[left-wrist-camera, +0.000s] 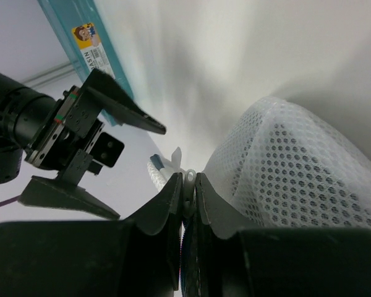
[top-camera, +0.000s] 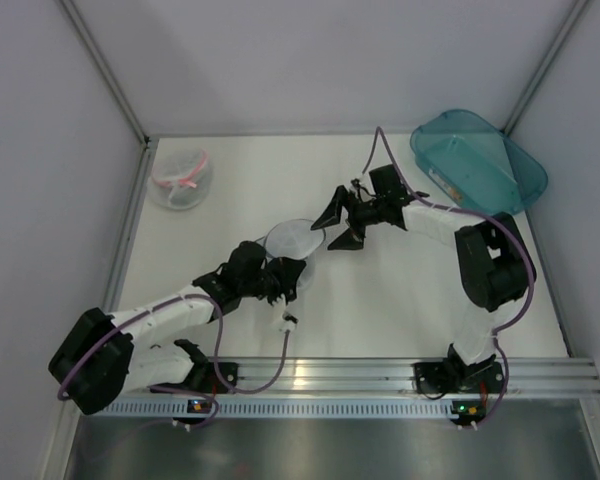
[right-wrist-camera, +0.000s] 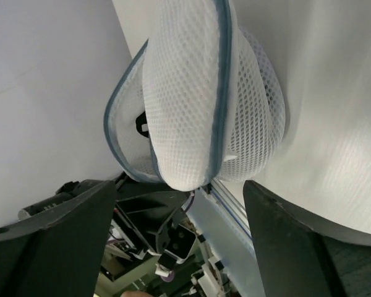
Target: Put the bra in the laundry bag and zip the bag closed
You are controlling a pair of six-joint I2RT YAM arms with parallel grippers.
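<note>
The white mesh laundry bag (top-camera: 292,238) with blue zip edging lies at table centre, its opening visible in the right wrist view (right-wrist-camera: 185,93). My left gripper has its fingers close about part of the bag near the edging; whether it is fully shut is unclear beyond that narrow white piece between them. My right gripper (top-camera: 336,225) stands open just above and right of the bag, the bag's edge at its fingertips. I cannot make out the bra inside the bag.
A second mesh bag (top-camera: 179,180) with pink trim lies at the back left. A teal bin (top-camera: 475,150) sits at the back right. The table's middle right and back centre are clear.
</note>
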